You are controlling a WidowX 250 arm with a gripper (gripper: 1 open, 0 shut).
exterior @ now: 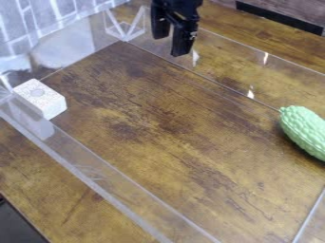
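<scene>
My black gripper (174, 33) hangs at the top middle of the camera view, above the far side of the wooden work area, clear of both objects. Its fingers point down; they are small and dark, so their spread is hard to judge. A white block (38, 99) lies at the left, by the clear side wall. A pale green bumpy vegetable, like a bitter melon (303, 130), lies at the right.
Clear plastic walls (95, 176) border the wooden board (165, 142), whose middle is empty. A pale patterned cloth (38, 28) is at the back left, and a dark edge at the bottom left.
</scene>
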